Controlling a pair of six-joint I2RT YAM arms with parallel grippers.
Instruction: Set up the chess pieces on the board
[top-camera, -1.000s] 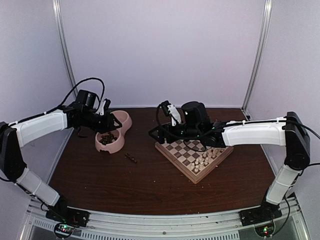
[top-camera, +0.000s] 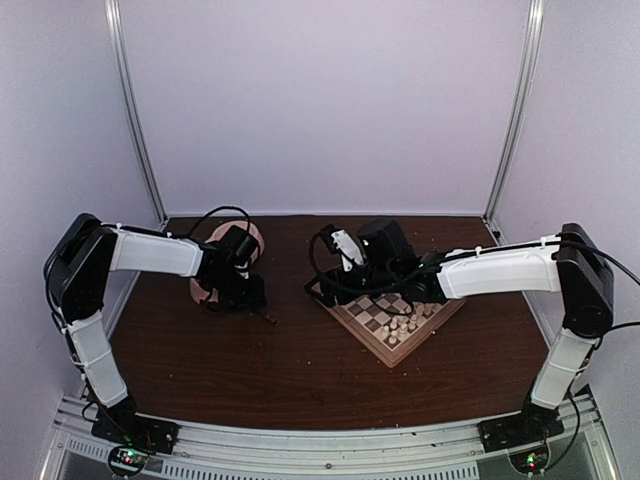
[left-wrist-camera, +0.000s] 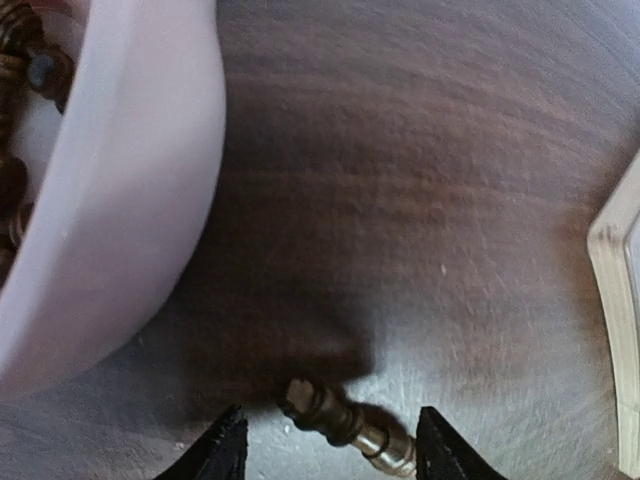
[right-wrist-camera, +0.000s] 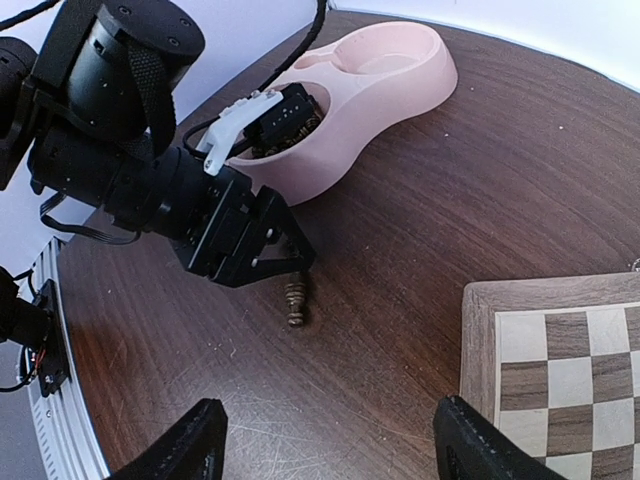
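A dark chess piece (left-wrist-camera: 350, 425) lies on its side on the bare table, between the pink bowl and the board. In the left wrist view my left gripper is open, its fingers apart on either side of the piece; whether they touch it I cannot tell. The right wrist view shows the far end of that piece (right-wrist-camera: 296, 302) sticking out past the left gripper. My right gripper stands open and empty near the left corner of the chessboard (right-wrist-camera: 481, 340). White pieces (top-camera: 402, 325) stand along the board's right side.
The pink double bowl (right-wrist-camera: 340, 150) is close beside the left gripper, with dark pieces (left-wrist-camera: 20, 130) in one hollow. The left arm partly covers it from above. Open table lies in front of both arms.
My left gripper has come down and toward the front, from above the bowl to the lying piece. The right arm has barely shifted. The piece is still on the table.
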